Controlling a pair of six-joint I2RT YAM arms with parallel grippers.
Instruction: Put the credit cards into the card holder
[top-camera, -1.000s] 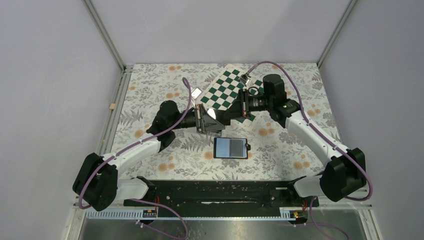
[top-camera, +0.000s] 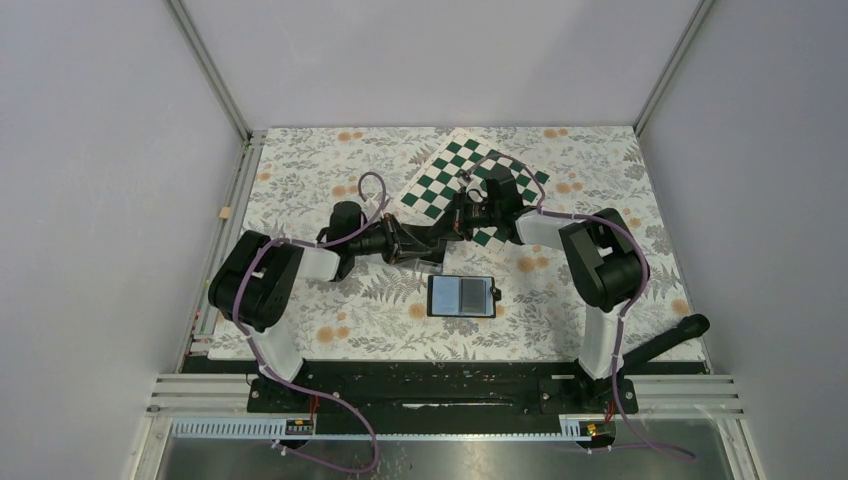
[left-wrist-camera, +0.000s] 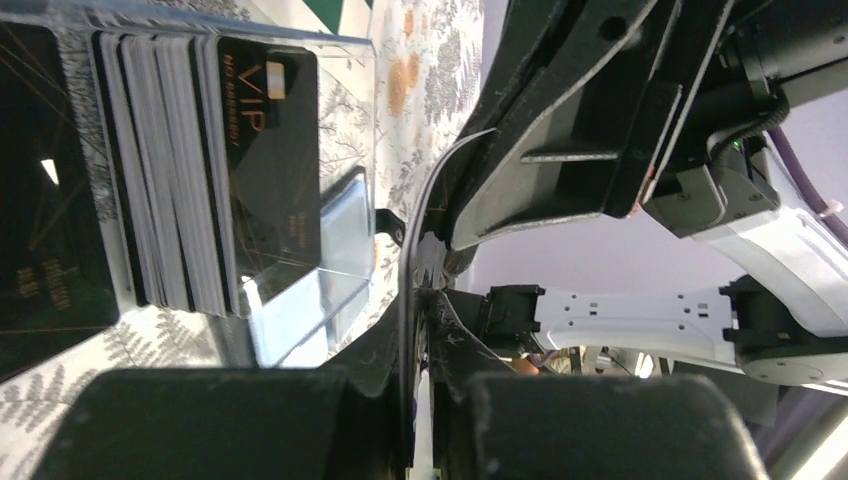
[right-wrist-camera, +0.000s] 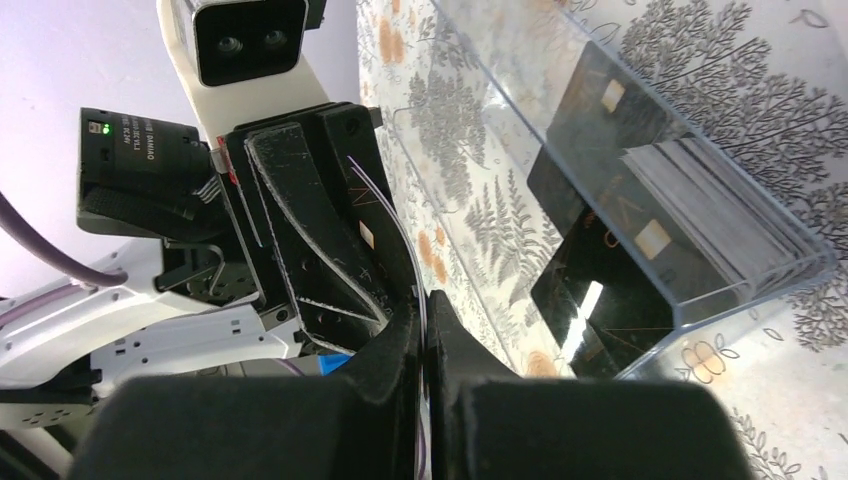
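A black credit card, bent and seen nearly edge-on in the left wrist view (left-wrist-camera: 408, 280), spans between my two grippers. My right gripper is shut on one end of it. My left gripper stands slightly open around the card, with a narrow bright gap beside the card. In the right wrist view, the dark face and chip of the card (right-wrist-camera: 364, 206) show beside the left fingers. Below the grippers is a clear box (right-wrist-camera: 678, 318) with upright black cards, including a VIP card (left-wrist-camera: 270, 160). The open card holder (top-camera: 446, 296) lies flat, nearer the front edge.
A green-and-white checkered sheet (top-camera: 433, 187) lies behind the grippers on the patterned tabletop (top-camera: 300, 200). Free room surrounds the card holder at the front. A black cylinder (top-camera: 665, 342) lies at the front right.
Both arms have drawn inward and their elbows have shifted toward the middle. My right gripper has come a little to the left, while the left gripper has come down close to the box. The card holder has not moved.
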